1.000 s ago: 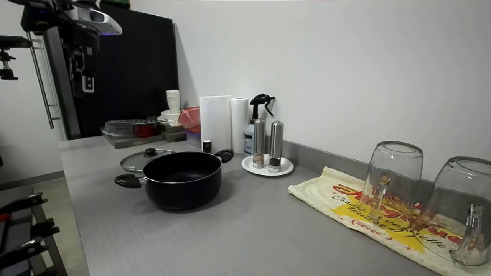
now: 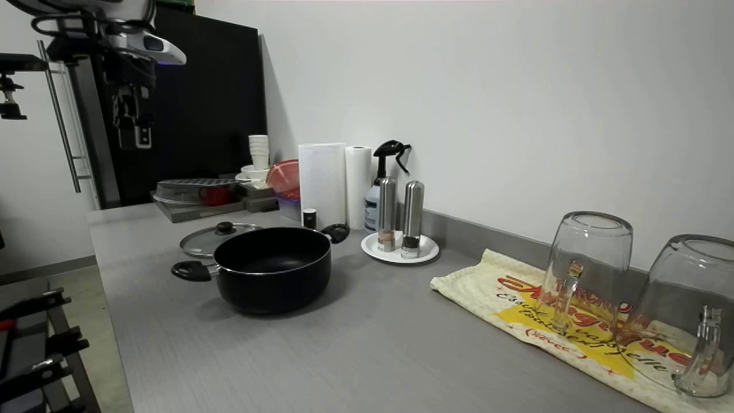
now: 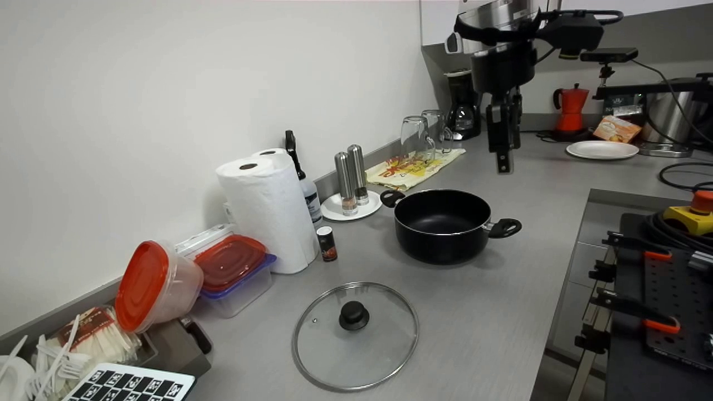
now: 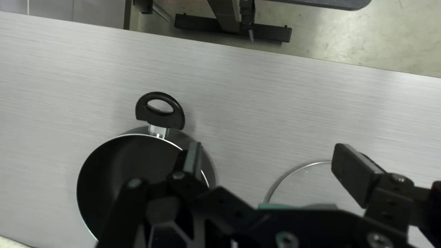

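Observation:
A black two-handled pot (image 2: 275, 282) stands uncovered and empty on the grey counter. Its glass lid (image 3: 374, 361), with a black knob (image 3: 354, 314), lies flat on the counter beside it. High above the counter hangs my gripper, open, with nothing between its spread fingers. From the wrist view, one finger overlaps the pot's rim and the other overlaps the lid (image 4: 306, 184), though both are well above them. The lid's knob is hidden there behind the gripper body.
Salt and pepper mills stand on a white plate (image 2: 430, 249) near the wall, by paper towel rolls (image 2: 321, 182) and a spray bottle (image 2: 372, 206). Upturned glass mugs (image 2: 592, 268) rest on a cloth (image 2: 475, 283). Plastic containers (image 3: 230, 264) sit past the lid. The counter's front strip is clear.
My gripper has come slightly lower and a little to the right in exterior view 1. The pot and lid have not moved.

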